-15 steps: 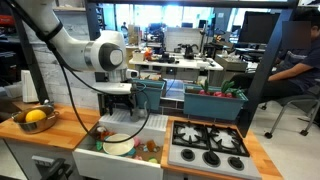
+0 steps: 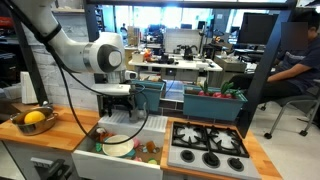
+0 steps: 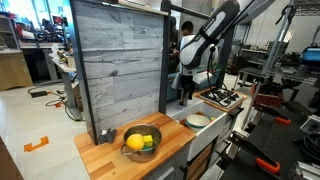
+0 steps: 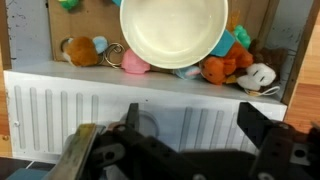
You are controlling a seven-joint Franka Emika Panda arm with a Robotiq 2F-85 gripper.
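My gripper stands open in the wrist view, its two dark fingers wide apart with nothing held between them. In exterior view 1 the gripper [image 2: 118,108] hangs over the back of the drawer, beside a white ribbed panel [image 2: 152,124]; its fingertips are small and dark there. A pale round plate [image 4: 172,28] lies in the open drawer among small toys. Near it are an orange toy [image 4: 225,68], a pink toy [image 4: 134,63] and a brown and white plush toy [image 4: 258,76].
To the right of the drawer is a stove top [image 2: 208,145] with black grates. A metal bowl [image 2: 35,126] with yellow and orange items stands on the wooden counter at the left. Behind the counter sits a teal bin [image 2: 212,106] with red and green things.
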